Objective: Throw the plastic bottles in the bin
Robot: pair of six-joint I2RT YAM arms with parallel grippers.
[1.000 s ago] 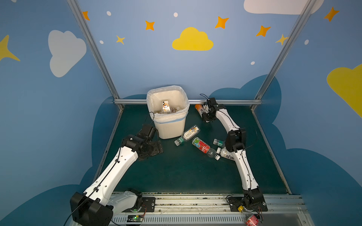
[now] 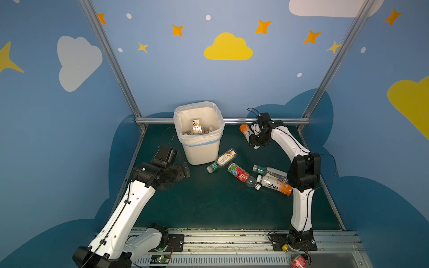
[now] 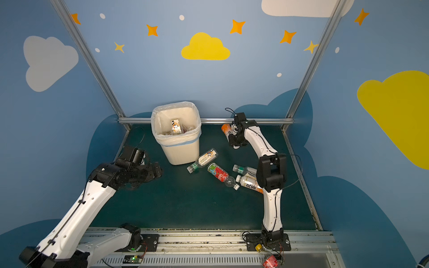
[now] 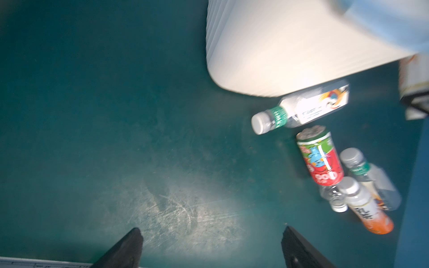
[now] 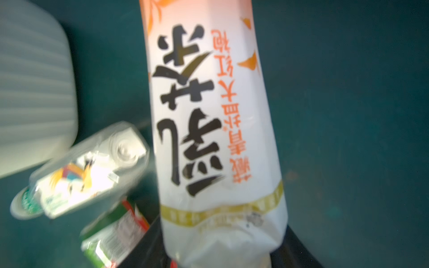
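Note:
My right gripper is shut on a white and orange milk-tea bottle point(image 5: 214, 111), which fills the middle of the right wrist view; in the top left view this bottle lies right of the bin near the back rail. The white lined bin point(image 2: 202, 151) stands at the back, with bottles inside. In front of it lies a clear bottle with a green neck band point(image 2: 225, 157). A red-labelled bottle point(image 2: 239, 172), another clear bottle point(image 2: 272, 172) and a second orange bottle point(image 2: 276, 184) rest to its right. My left gripper is open, empty, left of the bottles.
A metal rail point(image 2: 241, 120) runs along the back wall. The right arm's elbow point(image 2: 304, 172) partly covers the two rightmost bottles in the top left view. About the front third of the green floor point(image 2: 214, 205) is clear.
My right gripper and its bottle have shifted right, away from the bin, and the right elbow has swung right, uncovering more of the rightmost bottles. The left arm has drawn slightly left.

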